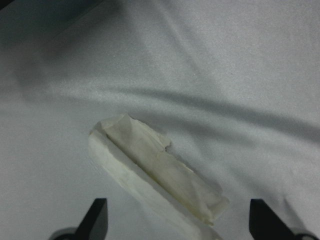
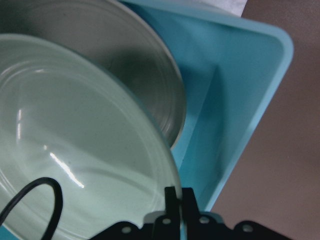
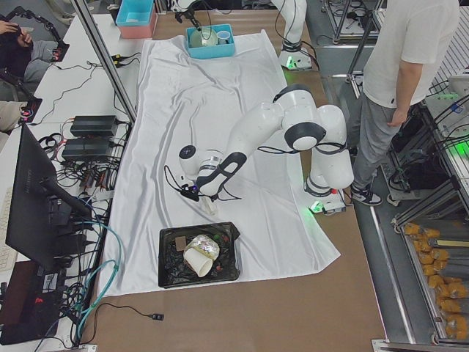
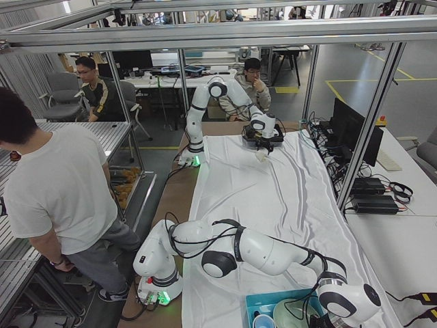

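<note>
A crumpled off-white paper piece [image 1: 150, 175] lies on the white cloth [image 1: 250, 75]. My left gripper is open just over it, one finger either side at the bottom of the left wrist view, the space between them wide. In the camera left view that gripper [image 3: 204, 193] hangs above the cloth, behind the black bin [image 3: 168, 271]. In the right wrist view my right gripper is shut on the rim of a pale green plate [image 2: 85, 145], inside a blue basket [image 2: 260, 75] that also holds a grey dish [image 2: 155, 75].
The black bin holds a white cup [image 3: 198, 262] and foil-like waste. A monitor, boxes and cables line the left of the cloth. A person [image 3: 396, 66] stands to the right of the table. The middle of the cloth is clear.
</note>
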